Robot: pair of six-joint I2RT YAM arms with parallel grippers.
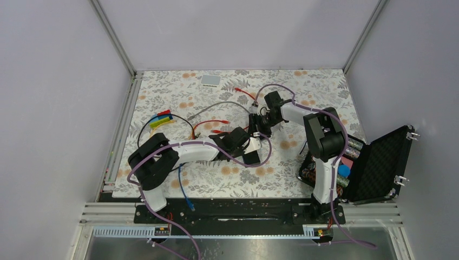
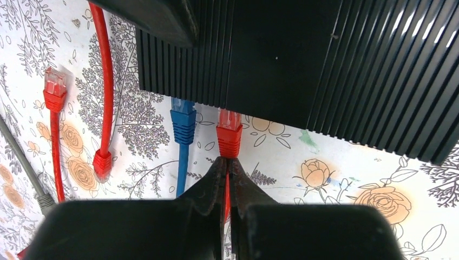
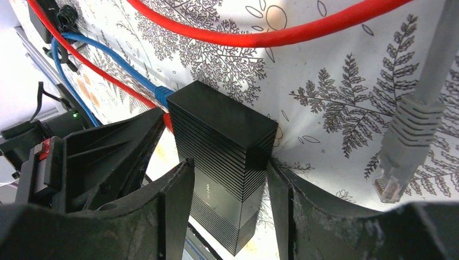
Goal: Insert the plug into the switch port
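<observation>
The black ribbed switch (image 2: 276, 59) lies with a blue plug (image 2: 183, 122) and a red plug (image 2: 229, 135) at its edge in the left wrist view. My left gripper is shut on or around the red cable just behind that plug; the cable shows below its tips. In the right wrist view my right gripper is part open, its fingers either side of the switch's (image 3: 222, 116) end; whether they grip it is unclear.
Loose red cables (image 2: 105, 81) and a grey cable (image 3: 411, 130) lie beside the switch. An open black case (image 1: 379, 162) is at the right, a white tablet (image 1: 210, 80) at the back.
</observation>
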